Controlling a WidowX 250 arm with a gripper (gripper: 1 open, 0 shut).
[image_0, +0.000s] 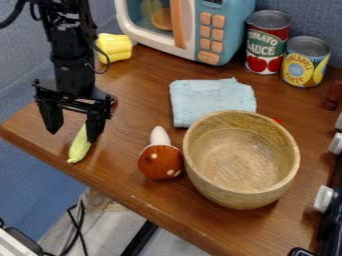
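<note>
My black gripper (76, 116) is at the left of the wooden table, its fingers pointing down over a pale yellow-green elongated object (79, 146) that lies near the front left edge. The fingers stand apart; whether they touch the object cannot be told. A wooden bowl (241, 175) sits at the right, and a toy mushroom (160, 162) with a red-brown cap lies just left of it.
A folded blue cloth (211, 98) lies mid-table. At the back are a toy microwave (185, 22), a tomato can (267, 45), a yellow can (305, 62) and a yellow object (112, 48). Black-and-white items line the right edge.
</note>
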